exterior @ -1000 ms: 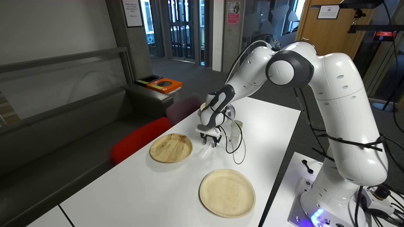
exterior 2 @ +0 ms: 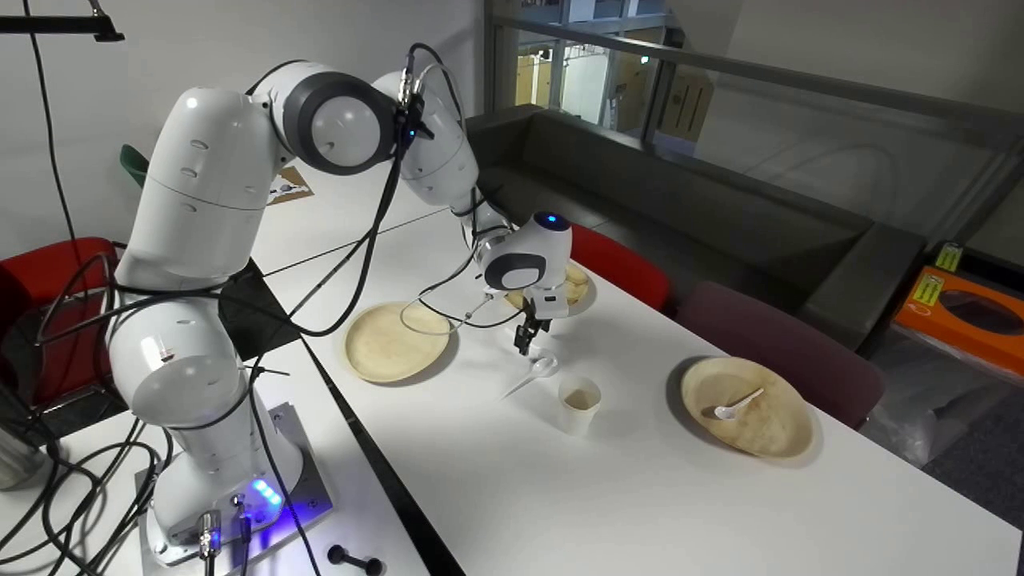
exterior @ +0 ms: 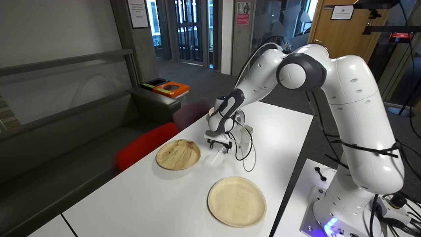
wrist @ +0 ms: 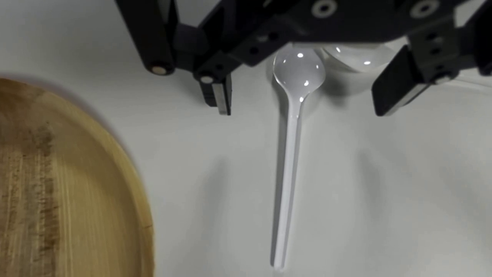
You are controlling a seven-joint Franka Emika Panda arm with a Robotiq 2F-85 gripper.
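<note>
My gripper stands open over the white table, its two fingers wide apart. Between and below them in the wrist view lies a white plastic spoon (wrist: 288,161), its bowl near the fingers and its handle running down the frame. A second spoon's bowl (wrist: 362,56) sits just right of it, partly hidden by the gripper. Nothing is held. In exterior view 1 the gripper (exterior: 221,146) hangs low above the first spoon's handle (exterior: 215,157). Both spoons (exterior 2: 543,366) appear beside the gripper (exterior 2: 526,338) in exterior view 2.
A wooden plate (exterior: 178,154) lies left of the gripper, and a paler plate (exterior: 236,201) lies nearer the front. A paper cup (exterior 2: 578,404) stands close to the spoons. Farther off, a bowl (exterior 2: 792,432) contains another spoon (exterior 2: 739,403). Cables loop beside the wrist.
The gripper's fingers have spread wider than a second ago, and a spoon bowl shows more clearly by them. The arm and plates look unmoved.
</note>
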